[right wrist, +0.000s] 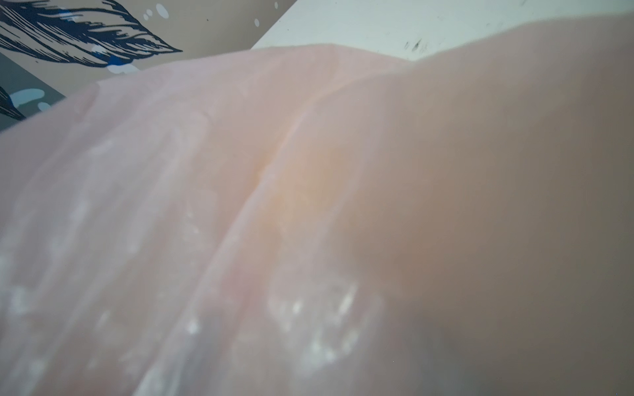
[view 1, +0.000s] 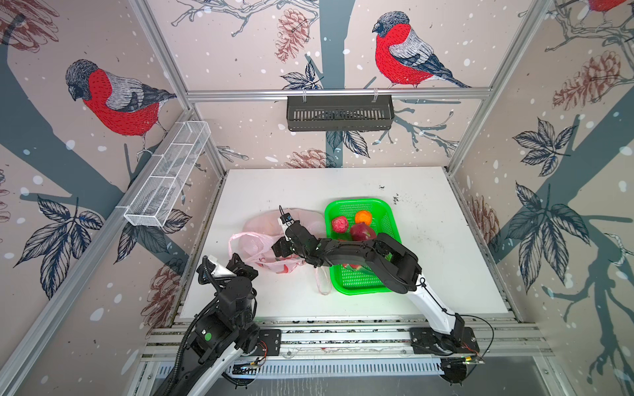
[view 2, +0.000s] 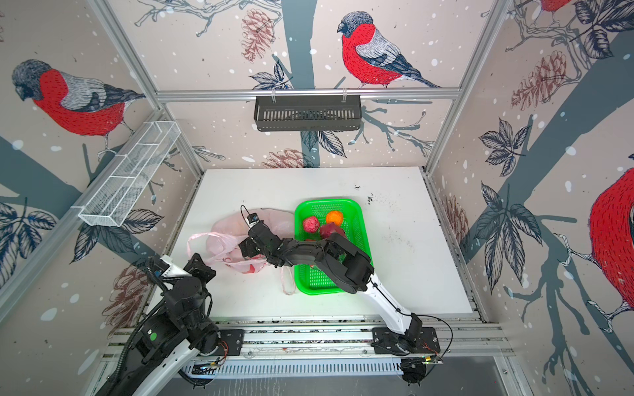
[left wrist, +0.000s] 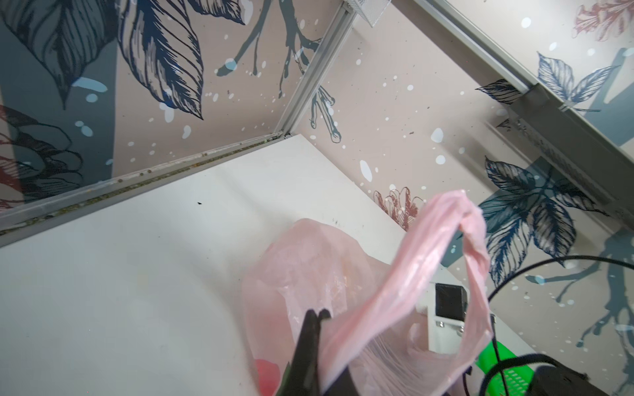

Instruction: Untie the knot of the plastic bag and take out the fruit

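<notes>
The pink plastic bag (view 1: 249, 247) lies loosely spread on the left half of the table, a red and green print showing on its lower part. My left gripper is shut on a strip of its handle (left wrist: 408, 264), which rises in a loop in the left wrist view. From the right, my right gripper (view 1: 282, 248) reaches low into or over the bag; I cannot tell which. Pink film fills most of the right wrist view and hides its fingers. A pomegranate-like fruit (view 1: 339, 224), an orange (view 1: 363, 217) and a dark red fruit (view 1: 362, 231) sit in the green basket (view 1: 351, 289).
My right arm (view 1: 360, 254) spans the green basket and covers part of its contents. A thin pink strap (view 1: 323, 282) hangs in front, beside the basket. Free table lies right of the basket (view 1: 439, 250) and behind the bag (view 1: 264, 191).
</notes>
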